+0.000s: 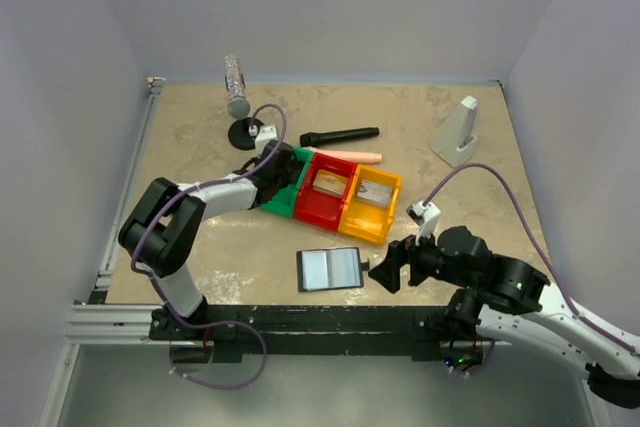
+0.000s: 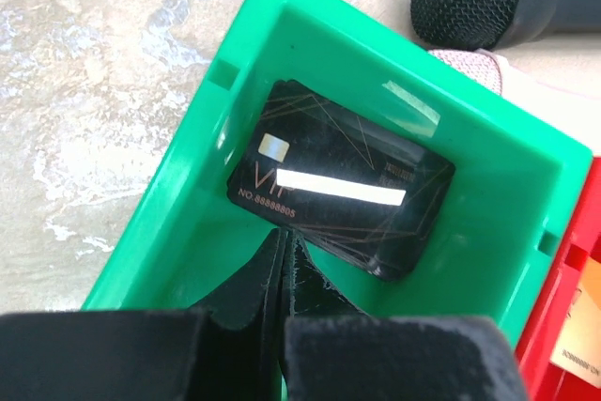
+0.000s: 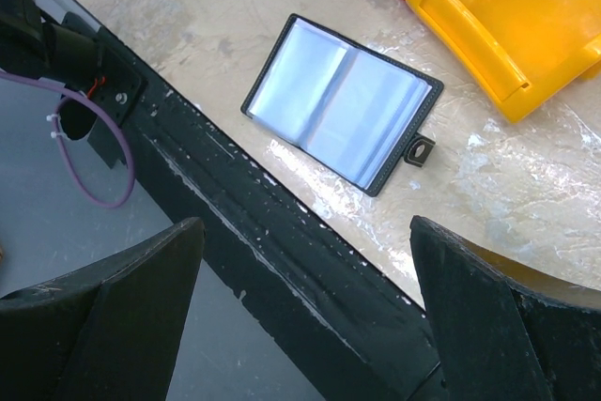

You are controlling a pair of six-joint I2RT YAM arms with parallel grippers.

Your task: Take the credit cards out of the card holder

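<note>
Black cards point(image 2: 343, 171) lie in the green bin point(image 2: 498, 119). My left gripper is over that bin, shut with nothing seen between its fingers, its tips at the cards' lower edge; whether they touch is unclear. The red bin point(image 1: 319, 204) and yellow bin point(image 1: 360, 222) hold lighter cards. An open folder-like holder with pale sleeves point(image 3: 333, 91) lies at the table's front. My right gripper stands open and empty near the front right.
A microphone point(image 1: 340, 135), a pink cylinder point(image 1: 355, 157), a white stand point(image 1: 457, 132) and a bottle on a black base point(image 1: 236, 97) occupy the back. The front left table is fairly clear.
</note>
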